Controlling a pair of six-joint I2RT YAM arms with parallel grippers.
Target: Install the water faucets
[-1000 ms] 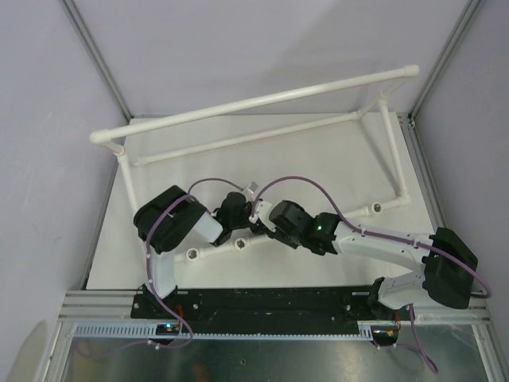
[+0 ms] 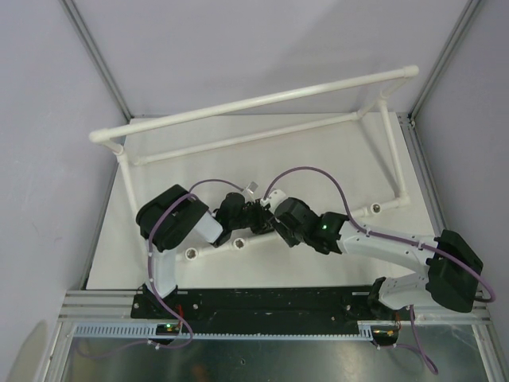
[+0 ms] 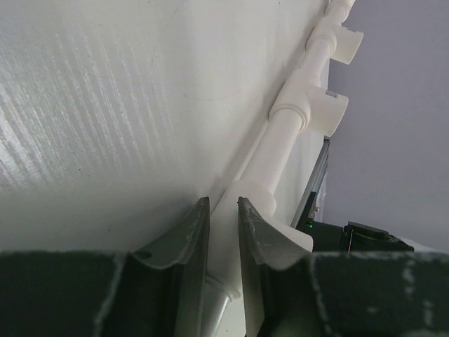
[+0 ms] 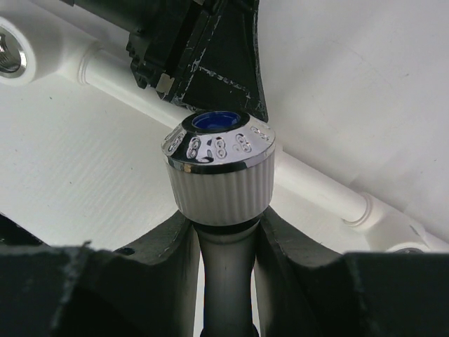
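A faucet (image 4: 224, 186) with a ribbed chrome knob, a blue cap and a dark stem fills the centre of the right wrist view. My right gripper is shut on its stem, above the white pipe (image 4: 319, 186). The left gripper is shut on the white pipe (image 3: 270, 158) at a fitting, whose white surface shows between the two fingers. In the top view both grippers meet near the middle of the front pipe (image 2: 318, 225), hiding that stretch. Whether the faucet touches a fitting cannot be seen.
Threaded openings (image 2: 192, 255) (image 2: 375, 208) face up along the front pipe, to the left and right. A raised white rail (image 2: 254, 105) runs across the back. Purple cables (image 2: 350, 211) loop over both arms. The white board (image 2: 318, 163) behind the grippers is clear.
My right gripper has shifted a little to the right, away from the left one. The left arm has barely moved.
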